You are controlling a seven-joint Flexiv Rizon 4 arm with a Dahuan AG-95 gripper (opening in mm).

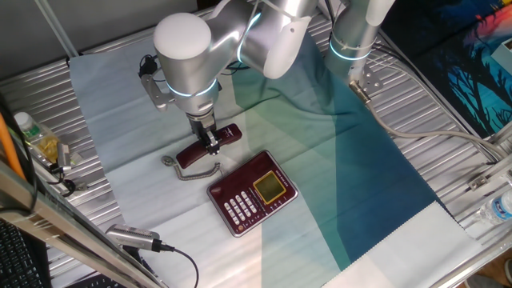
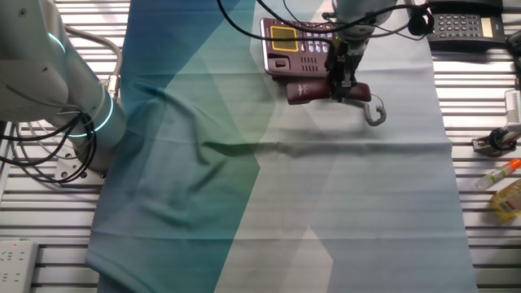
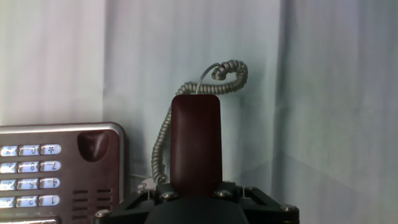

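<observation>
The dark red handset [image 1: 190, 155] is gripped across its middle by my gripper [image 1: 213, 146], whose fingers are shut on it. In exterior view 2 the handset [image 2: 306, 90] lies alongside the phone base, with my gripper [image 2: 343, 88] over it. The wrist view has the handset [image 3: 196, 143] pointing away between the fingers, its near end hidden by the gripper. Whether it touches the cloth or hangs just above is hard to tell. Beside it sits the red phone base [image 1: 252, 194], its cradle empty. A coiled grey cord [image 3: 163, 140] trails from the handset's far end.
A pale and teal cloth [image 1: 320, 232] covers the table, with wide free room beyond the phone. A silver device [image 1: 134, 238] with a black cable lies near the front left. Bottles [image 1: 36, 132] stand by the left edge. A black desk phone [image 2: 464, 31] sits off the cloth.
</observation>
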